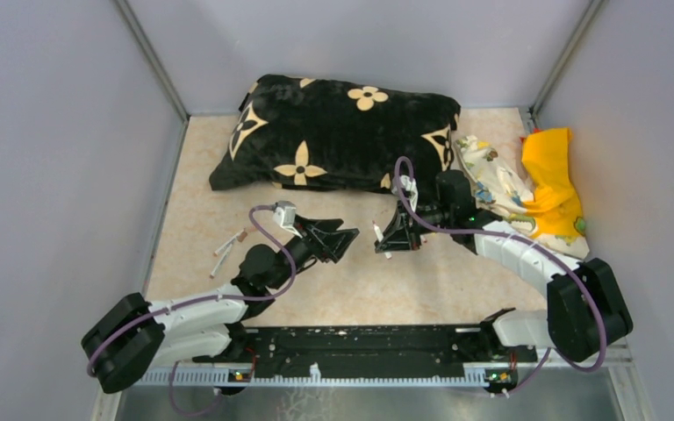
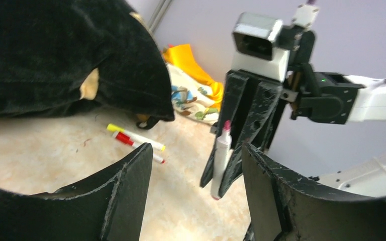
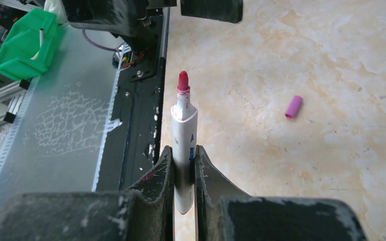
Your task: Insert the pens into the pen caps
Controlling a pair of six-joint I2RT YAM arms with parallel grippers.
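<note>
My right gripper is shut around the middle of a white pen (image 3: 183, 128), held with its bare red tip pointing up in the right wrist view. Bare table lies around a small pink cap (image 3: 294, 107) on its side; in the top view I cannot make it out. My left gripper stands open, nothing between its fingers. From the top it hovers a short way left of the pen (image 1: 378, 233), apart from it. Two parts of an arm hang at the top edge of the right wrist view.
A yellow-capped pen (image 2: 135, 136) and a red-capped pen (image 2: 138, 146) lie near the black cushion (image 1: 351, 132). White pens (image 1: 222, 260) rest at the table's left. Patterned cloth (image 1: 496, 180) and a yellow cloth (image 1: 551, 175) are piled at the right. The front middle is clear.
</note>
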